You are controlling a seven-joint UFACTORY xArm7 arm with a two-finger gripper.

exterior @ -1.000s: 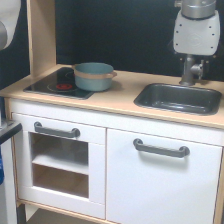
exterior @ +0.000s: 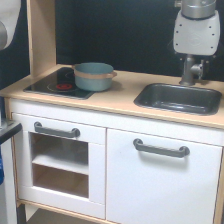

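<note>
A blue-grey pot point(exterior: 95, 77) with a tan handle stands upright at the right side of the black stovetop point(exterior: 52, 84). In the upper right, a white and grey robot part point(exterior: 197, 35) hangs over the back of the grey sink point(exterior: 180, 98). Just below it is a grey metal piece point(exterior: 191, 72); whether this is the faucet or part of my gripper is unclear. No fingers can be made out, so whether the gripper is open or shut does not show. The pot stands well to the left, apart from the robot part.
Below the wooden countertop point(exterior: 125, 98) are a windowed oven door point(exterior: 62, 165) and a plain white cabinet door point(exterior: 160, 180), both closed with grey handles. A white rounded part point(exterior: 6, 20) enters at the left edge. Counter between pot and sink is clear.
</note>
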